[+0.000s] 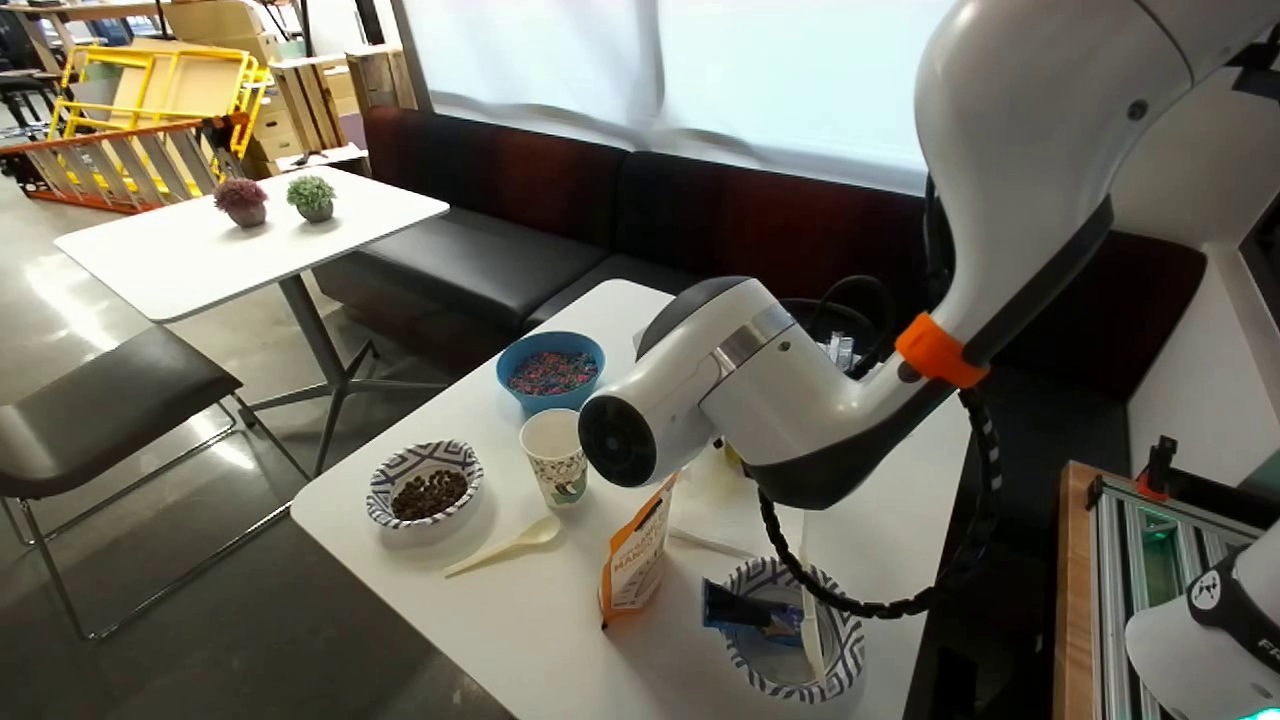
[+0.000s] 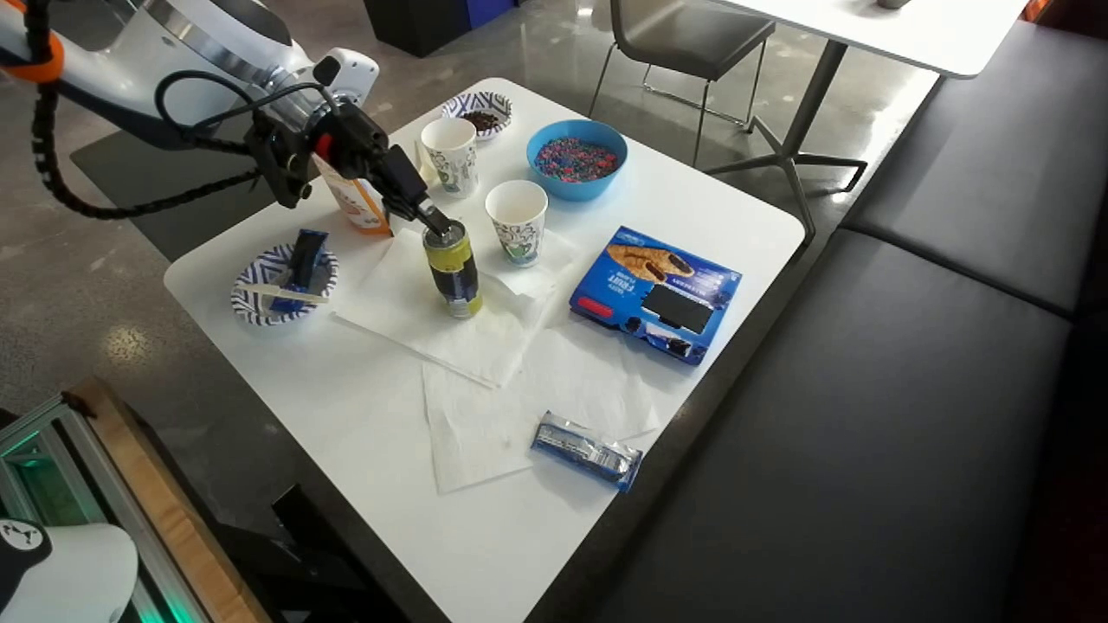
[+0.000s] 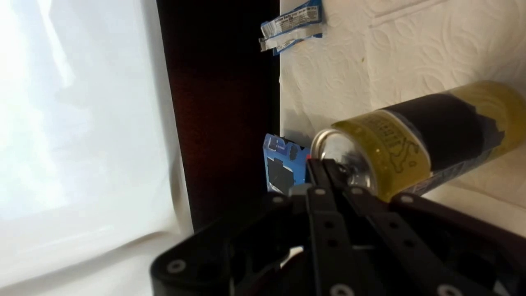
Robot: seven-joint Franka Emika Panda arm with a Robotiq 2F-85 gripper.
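Observation:
A yellow and black can [image 2: 454,272] stands upright on white paper towels in exterior view 2. My gripper [image 2: 441,223] is at its silver top, the closed fingertips overlapping the lid in this view. Seen from the wrist, the can [image 3: 444,130] lies across the right side, and the gripper has its two dark fingers together in front of the lid. Nothing shows between them. Whether the tips touch the lid or its tab cannot be made out. Exterior view 1 hides the fingers behind the arm.
Close to the can stand a paper cup [image 2: 517,222], another cup [image 2: 451,156] and an orange-white pouch [image 2: 355,199]. A blue box [image 2: 656,295], a wrapped bar [image 2: 588,451], a blue bowl [image 2: 577,188] and a patterned bowl [image 2: 254,301] sit farther out. The table's front is bare.

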